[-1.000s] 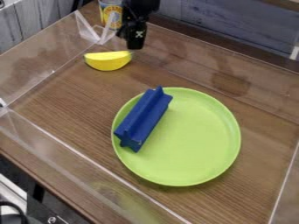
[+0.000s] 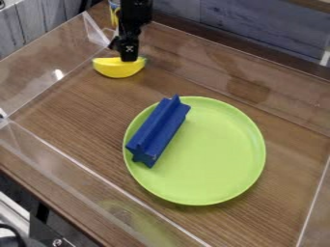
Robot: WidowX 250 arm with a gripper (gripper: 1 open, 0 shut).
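Observation:
My black gripper (image 2: 126, 50) hangs open at the top of the view, its fingertips just above a yellow banana-like piece (image 2: 116, 68) on the wooden table. Whether the fingers touch the piece is hard to tell. A long blue block (image 2: 158, 128) lies on the left part of a round green plate (image 2: 219, 169).
A partly hidden can (image 2: 114, 15) stands at the back behind my gripper. Clear panels edge the wooden table (image 2: 77, 121) at the left. Bare table lies left of the plate and at the back right.
My gripper has moved left and down, from behind and right of the yellow piece to just over it. The plate and blue block are unmoved.

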